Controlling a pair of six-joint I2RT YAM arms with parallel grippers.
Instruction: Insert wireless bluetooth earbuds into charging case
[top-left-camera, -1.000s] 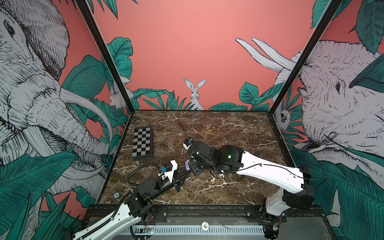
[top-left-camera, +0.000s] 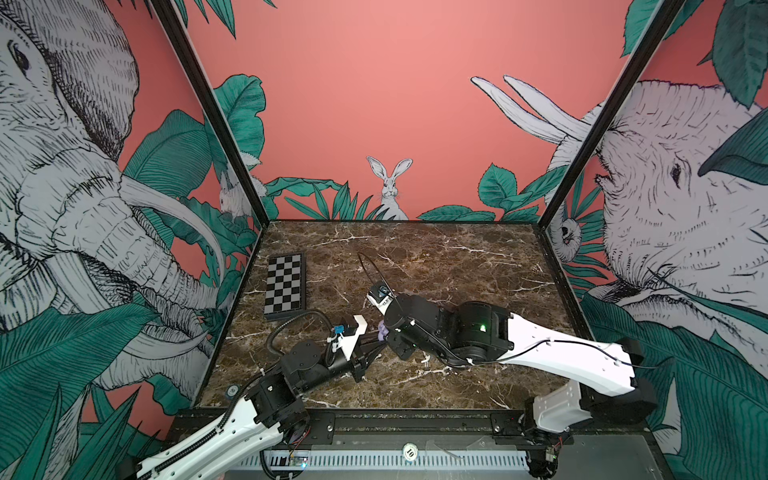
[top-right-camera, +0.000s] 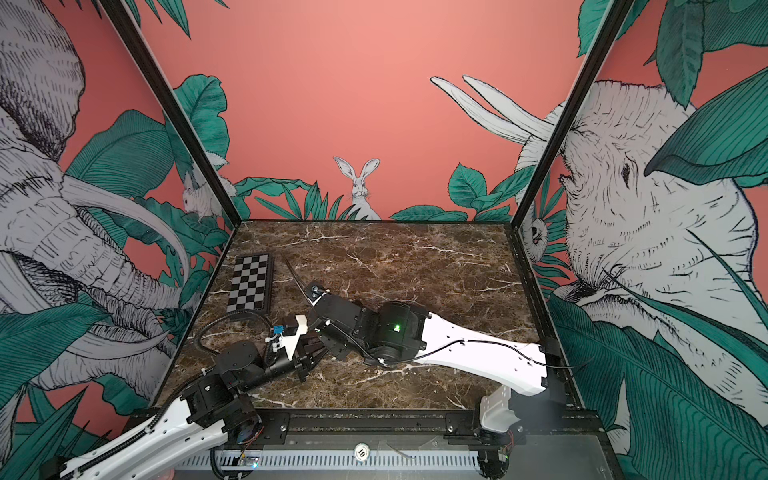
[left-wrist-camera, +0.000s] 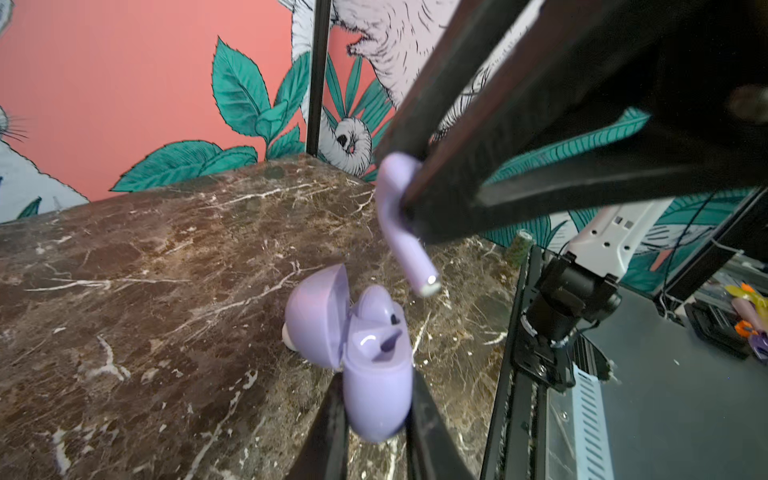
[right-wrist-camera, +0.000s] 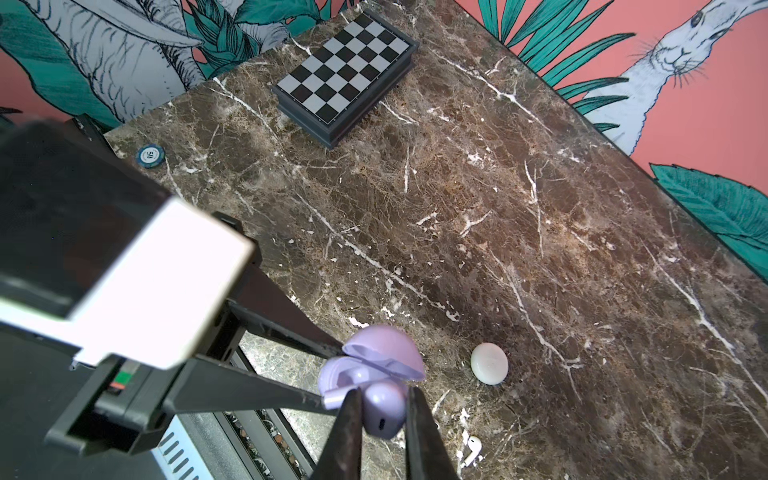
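In the left wrist view, my left gripper is shut on the lilac charging case (left-wrist-camera: 376, 384), whose lid (left-wrist-camera: 312, 316) is open; an earbud head (left-wrist-camera: 372, 308) shows in one compartment. Above the case, my right gripper is shut on a lilac earbud (left-wrist-camera: 408, 248), its stem slanting down. In the right wrist view this earbud (right-wrist-camera: 384, 404) appears between the fingertips, in front of the case.
A checkerboard box (right-wrist-camera: 344, 72) lies at the back left, with a chip (right-wrist-camera: 149, 155) nearby. A white round object (right-wrist-camera: 489, 363) and a small white earbud-shaped object (right-wrist-camera: 472, 448) lie on the marble table (right-wrist-camera: 560, 240).
Both arms have moved slightly to the right in the top left view, the right one also a little down in the picture.
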